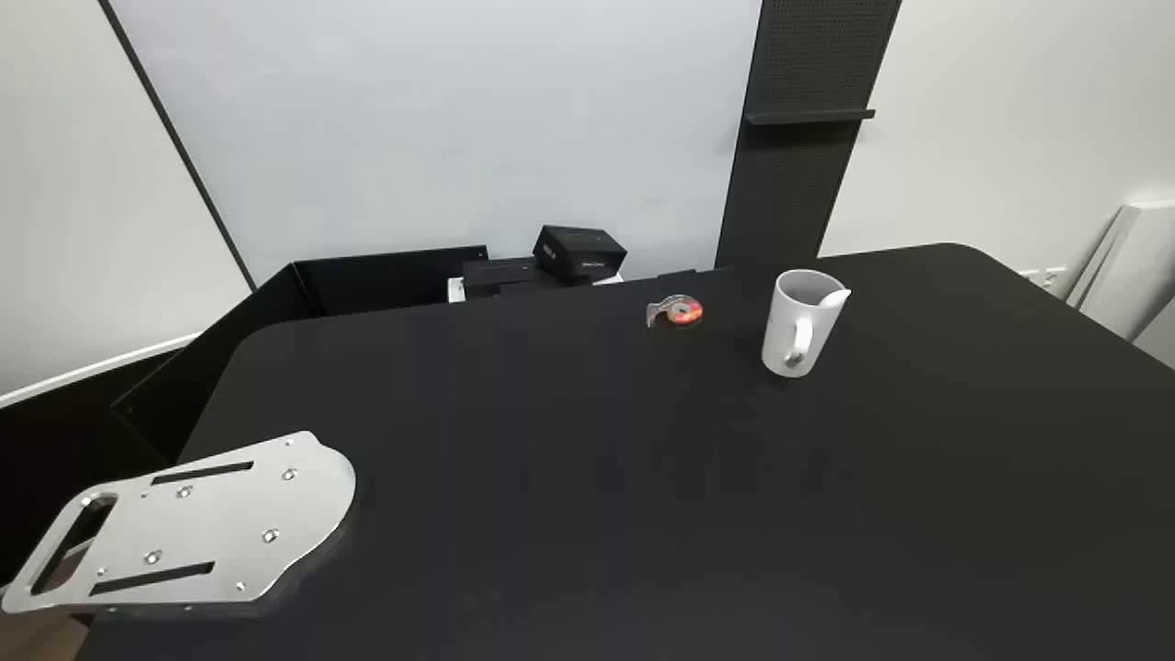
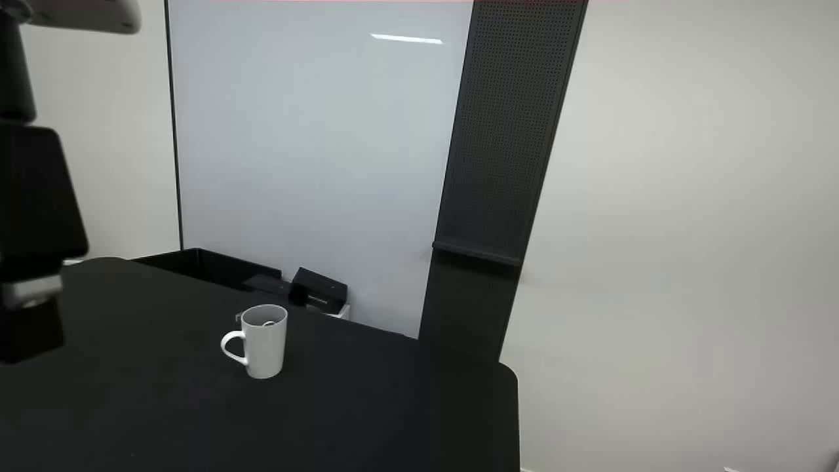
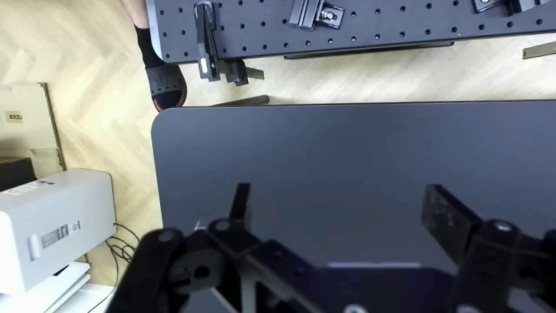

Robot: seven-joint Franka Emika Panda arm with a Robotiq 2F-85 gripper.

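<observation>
A white mug (image 1: pixel 795 325) stands upright on the black table (image 1: pixel 529 474), toward the back right in exterior view 1, with something white poking above its rim. Left of it lies a small tape dispenser (image 1: pixel 675 312) with a red and orange roll. In exterior view 2 the same mug (image 2: pixel 264 341) shows its handle on the left. My gripper is open in the wrist view, its two black fingers wide apart over bare dark tabletop with nothing between them. Neither mug nor tape appears in that view.
A silver metal plate (image 1: pixel 209 523) overhangs the table's left edge. Black boxes (image 1: pixel 578 252) sit just behind the table. In the wrist view, a perforated bench (image 3: pixel 365 23) stands across a floor gap, and a person's foot (image 3: pixel 167 83) is near the table corner. The table's middle is clear.
</observation>
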